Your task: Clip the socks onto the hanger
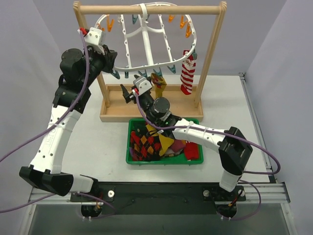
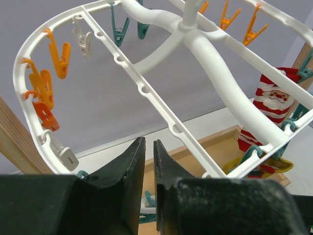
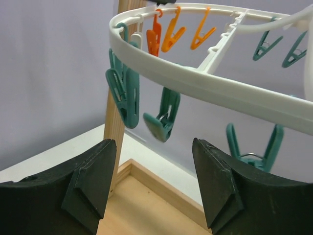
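A white clip hanger (image 1: 149, 65) hangs from the wooden frame, with orange and teal clips. A red-and-white striped sock (image 1: 188, 73) and a yellow sock (image 1: 159, 83) hang at its front and right. My left gripper is at the hanger's left; in its wrist view the dark fingers sit close, with a small gap and no sock visible between them. My right gripper stands open below the front rim, left of the yellow sock, facing several teal clips (image 3: 124, 93), with nothing between its fingers.
A green tray (image 1: 166, 162) of socks lies in the middle of the table, in front of a wooden base (image 1: 112, 119). The frame's posts (image 1: 210, 49) stand either side. Free tabletop (image 1: 88, 137) shows left and right of the tray.
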